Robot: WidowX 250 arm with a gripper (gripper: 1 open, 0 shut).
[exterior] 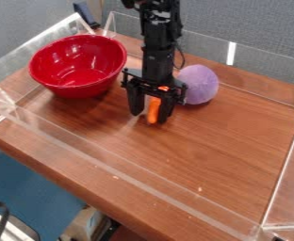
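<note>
My black gripper reaches down from the top centre to just above the wooden table, over an orange object. The dark fingers stand around that object, partly covering it; whether they are shut on it or only around it is unclear. A purple round object sits just behind and right of the gripper.
A large red bowl stands at the back left. Clear low walls edge the wooden table, whose front and right areas are bare.
</note>
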